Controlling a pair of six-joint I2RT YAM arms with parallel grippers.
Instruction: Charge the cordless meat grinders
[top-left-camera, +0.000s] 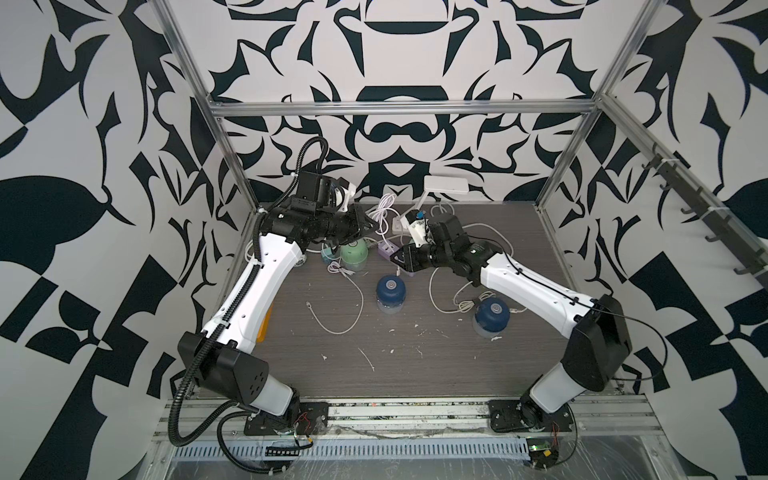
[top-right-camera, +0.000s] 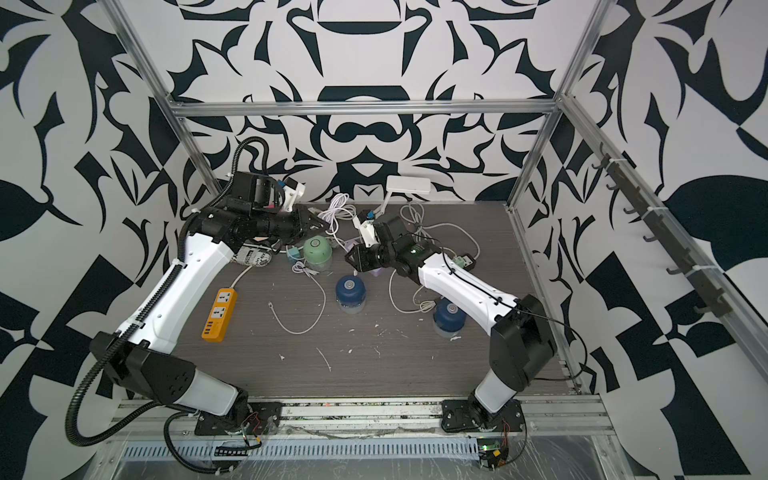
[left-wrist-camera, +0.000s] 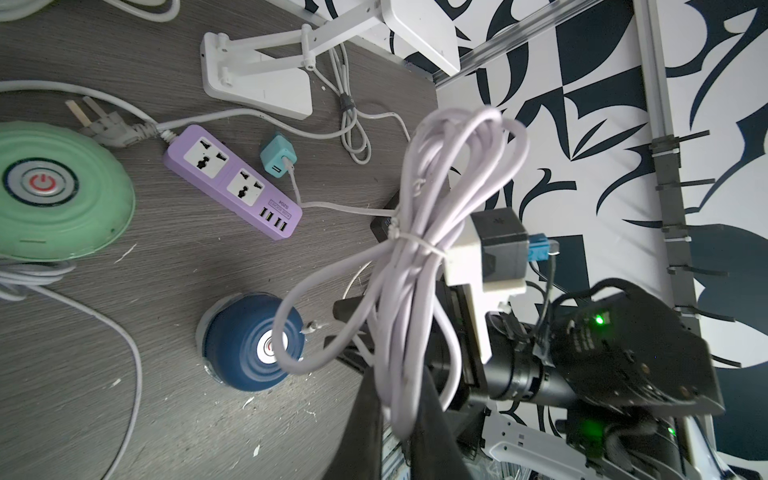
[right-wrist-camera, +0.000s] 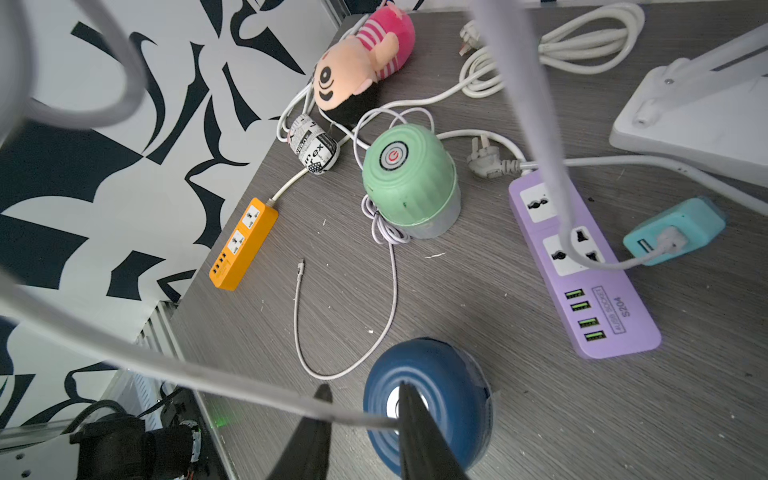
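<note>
My left gripper is shut on a tied bundle of white cable (left-wrist-camera: 432, 216), held up over the table. From the bundle one strand runs to a teal charger (right-wrist-camera: 676, 230) lying loose beside the purple power strip (right-wrist-camera: 584, 272). My right gripper has its fingers part way apart, with a white cable strand crossing between them. A small plug end (left-wrist-camera: 311, 326) shows at those fingers, apart from the blue grinder (right-wrist-camera: 428, 396) standing below. A green grinder (right-wrist-camera: 409, 172) stands at the back left, and a second blue grinder (top-left-camera: 492, 315) at the right.
A white lamp (left-wrist-camera: 256, 80) stands at the back. An orange power strip (top-right-camera: 219, 314) and a doll (right-wrist-camera: 360, 60) are on the left side. A loose cable (top-left-camera: 361, 300) curves across the table. The front middle is mostly bare, with small scraps.
</note>
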